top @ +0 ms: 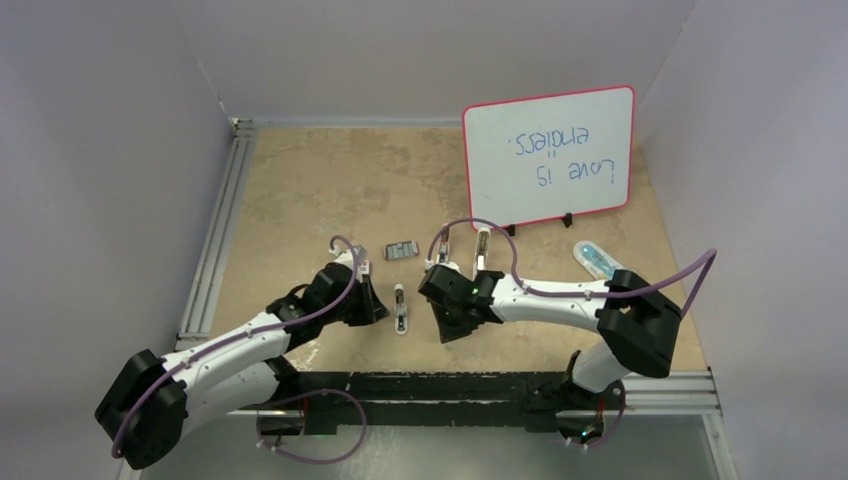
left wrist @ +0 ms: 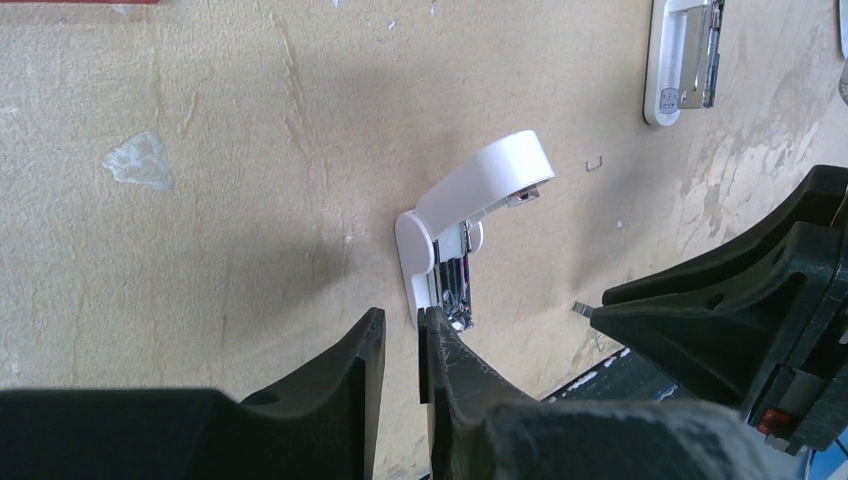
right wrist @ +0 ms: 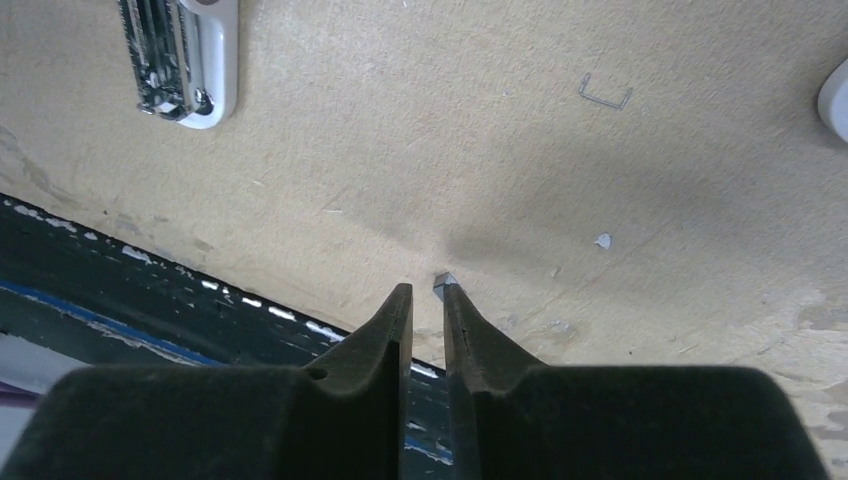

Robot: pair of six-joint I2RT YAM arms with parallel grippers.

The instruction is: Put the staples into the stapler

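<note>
A white stapler (left wrist: 485,180) stands on the table with its top arm raised, showing the metal magazine (left wrist: 455,285). In the right wrist view that magazine (right wrist: 160,55) is at the upper left. My left gripper is beside the stapler's base, a narrow gap between its fingers and nothing clear in it; contact with the base is hard to judge. A small grey staple piece (right wrist: 445,287) appears just beyond the tips of my right gripper. The right fingers are slightly apart, and the piece does not look gripped.
More staplers (top: 482,245) stand behind the right arm. A grey pack (top: 401,250) lies behind the open stapler. One loose staple (right wrist: 605,98) is on the table. A whiteboard (top: 550,155) stands at the back right, a blue-and-white package (top: 597,260) at the right.
</note>
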